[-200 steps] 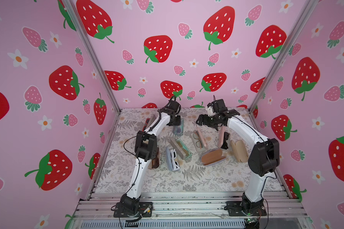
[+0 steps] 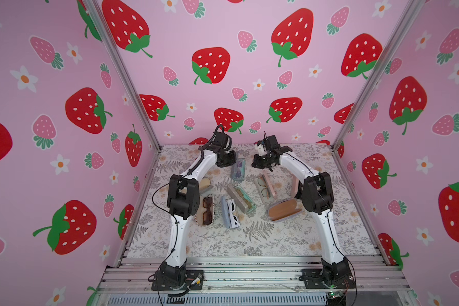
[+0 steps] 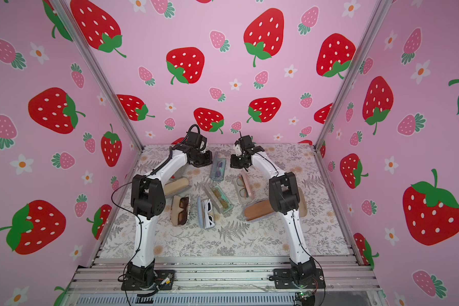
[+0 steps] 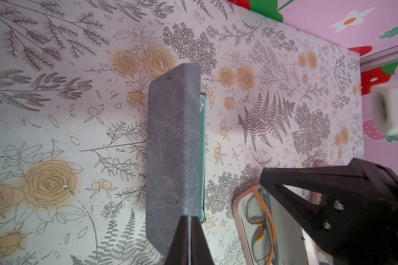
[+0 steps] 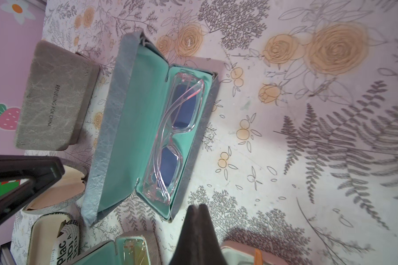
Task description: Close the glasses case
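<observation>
An open grey glasses case (image 2: 238,169) with teal lining lies at the back centre; pink-framed glasses (image 5: 177,106) rest inside, its lid (image 5: 108,128) standing raised on the left in the right wrist view. My left gripper (image 2: 230,159) hangs left of that case and above it, shut; in the left wrist view its fingertips point at the grey lid (image 4: 165,145). My right gripper (image 2: 258,162) hangs to the right of the case, shut with nothing seen between its fingers.
Several other cases lie around, among them a pink case (image 2: 268,184), a blue case (image 2: 226,213), a brown case (image 2: 283,209) and a grey lettered case (image 5: 53,97). The front strip of the table is fairly clear.
My right arm has swung leftward toward the case at the back centre. My left arm has also shifted left, uncovering more of that case.
</observation>
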